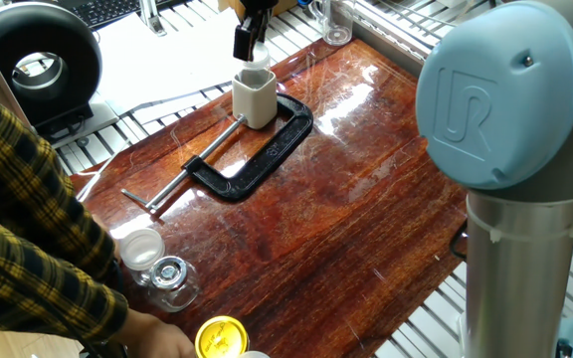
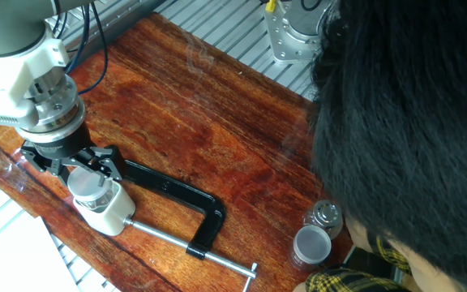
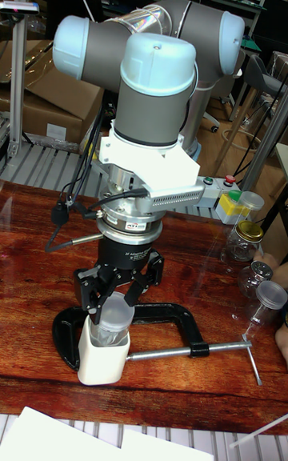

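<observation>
A clear jar with a frosted white lid (image 2: 90, 183) sits upright in a white square holder (image 1: 256, 102). A black C-clamp (image 1: 267, 159) lies on the wooden table, its screw end against the holder. From above, my gripper (image 3: 114, 306) reaches down to the lid, with black fingers (image 3: 94, 310) on opposite sides of it. Whether they press on the lid or stand just clear is not plain. Most of the jar's body is hidden inside the holder, and in exterior view 1 the gripper is partly cut off by the top edge.
A white-lidded jar (image 1: 142, 248), a silver-topped jar (image 1: 171, 282) and a yellow-lidded jar (image 1: 222, 339) stand near a person in a plaid shirt (image 1: 38, 264). A glass mug (image 1: 336, 22) is at the far corner. Much of the table (image 1: 336, 219) is bare.
</observation>
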